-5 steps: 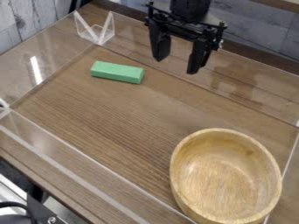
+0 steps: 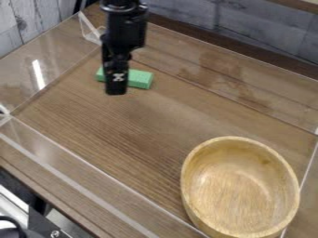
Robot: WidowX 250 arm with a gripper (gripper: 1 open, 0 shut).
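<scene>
My black gripper is over the upper left of the wooden table, blurred, its fingers pointing down at the green block and partly covering its left end. The fingers look apart, and whether they touch the block cannot be told. The green block lies flat on the table.
A large pale wooden bowl fills the lower right. The table is bare in its middle and upper right. Its edges show at the upper left and lower left, with some clear plastic along the left.
My gripper has swung left from the upper middle and right to over the green block, which it now partly hides.
</scene>
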